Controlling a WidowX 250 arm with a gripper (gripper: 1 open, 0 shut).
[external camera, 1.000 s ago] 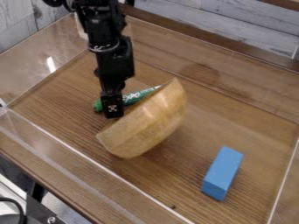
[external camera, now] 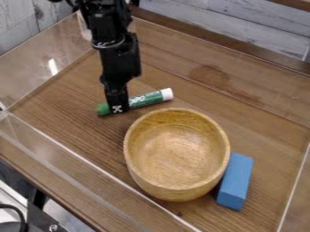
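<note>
The black gripper (external camera: pixel 118 100) hangs from the top of the view, its tip over the left part of a green marker-like tube (external camera: pixel 145 100) with a white end and lettering, lying on the wooden table (external camera: pixel 72 136). The gripper is shut; I cannot make out anything held between its fingers. A light wooden bowl (external camera: pixel 175 152) sits just in front of the tube.
A blue block (external camera: pixel 235 181) lies right of the bowl. The table's edges run along the left and back. The back and right of the tabletop are mostly clear.
The bowl, tilted and overlapping the tube about a second ago, now rests flat further toward the front. The gripper has risen slightly.
</note>
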